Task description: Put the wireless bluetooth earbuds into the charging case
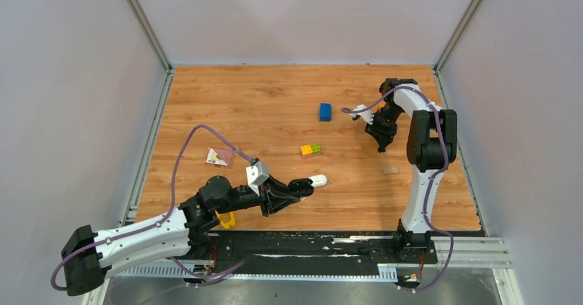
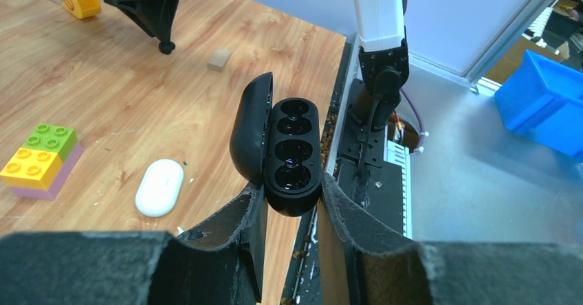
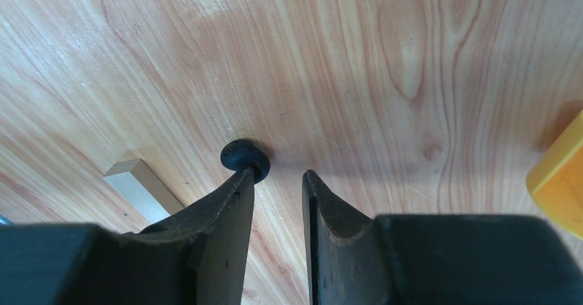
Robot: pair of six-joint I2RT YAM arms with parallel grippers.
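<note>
The black charging case (image 2: 294,147) stands with its lid open in the left wrist view, four dark round hollows facing the camera. My left gripper is shut on its lower end, holding it above the table. In the right wrist view a small black earbud (image 3: 242,155) lies on the wood, touching or just beyond the tip of the left-hand finger. My right gripper is part open above the table, with bare wood showing between its fingers. The finger covers part of the earbud. No second earbud can be made out.
Close to the earbud lies a small beige block (image 3: 146,189). A yellow object (image 3: 560,174) stands right of the right gripper. A white rounded object (image 2: 159,187) and toy bricks (image 2: 42,159) lie near the case, and a blue block (image 1: 325,112) farther back. Table centre is mostly free.
</note>
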